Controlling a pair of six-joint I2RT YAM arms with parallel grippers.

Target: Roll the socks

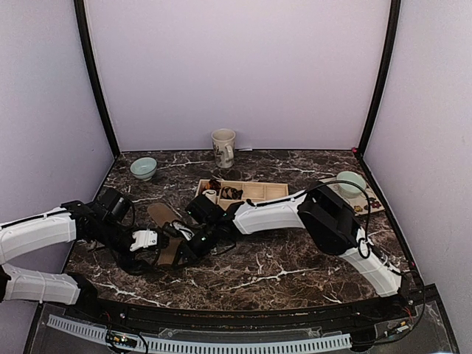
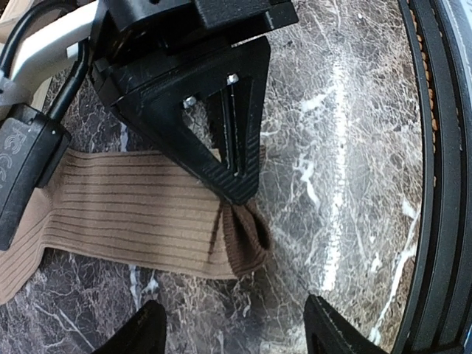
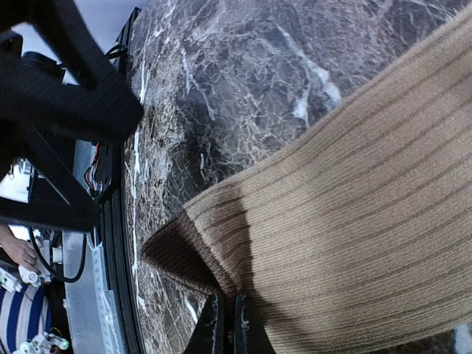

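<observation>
A brown ribbed sock [image 1: 161, 214] lies on the marble table, bent partway along. In the left wrist view, the sock [image 2: 140, 210] has its cuff end gathered where the tip of my right gripper meets it. The right wrist view shows my right gripper shut on the sock's edge, with the fabric folded up around the pinch. My left gripper is open, its fingers [image 2: 140, 332] spread apart beside the cuff and bare table between them. In the top view the arms partly hide the sock's lower end.
Behind the right arm is a wooden compartment box [image 1: 276, 190] holding rolled items. A tall mug [image 1: 223, 147] and a pale bowl [image 1: 144, 168] stand farther back. Another bowl [image 1: 351, 183] sits at the right. The table's front right is clear.
</observation>
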